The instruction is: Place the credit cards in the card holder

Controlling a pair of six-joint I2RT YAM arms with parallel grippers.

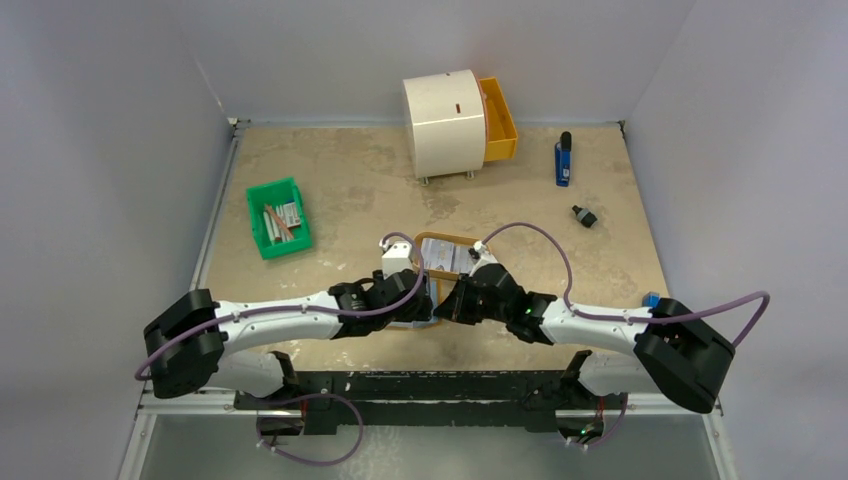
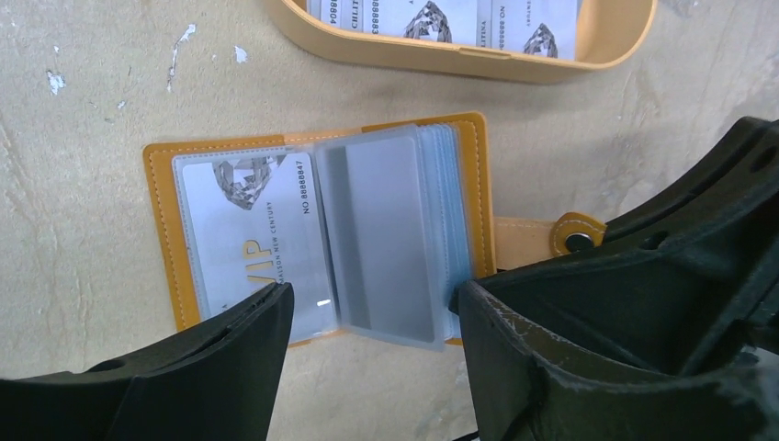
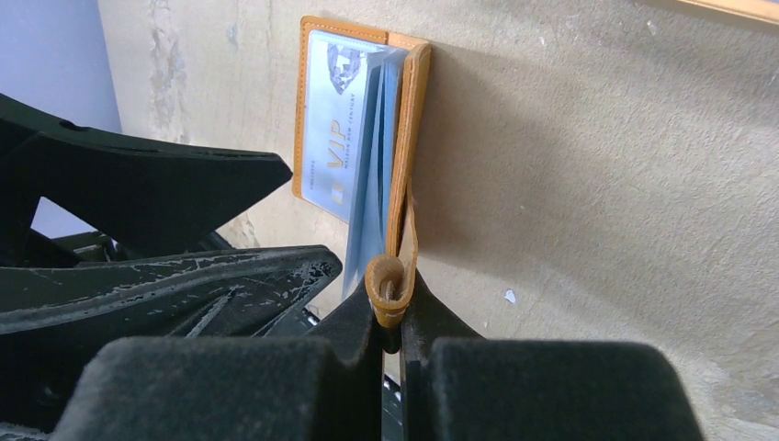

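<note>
The tan card holder (image 2: 161,211) lies open near the front centre, with a white VIP card (image 2: 243,234) in its left pocket and clear sleeves (image 2: 377,230) stacked on the right. My left gripper hovers over it, fingers apart, with no card visible between them. My right gripper is shut on the holder's strap, seen with its snap end curled between the fingertips in the right wrist view. In the top view both grippers meet over the holder and partly hide it.
An oval tray of cards (image 1: 446,255) sits just behind the holder. A green bin (image 1: 255,205), a white drum (image 1: 440,125) with a yellow bin, a blue tool (image 1: 562,163) and a small dark object (image 1: 585,216) stand farther back. The table between is clear.
</note>
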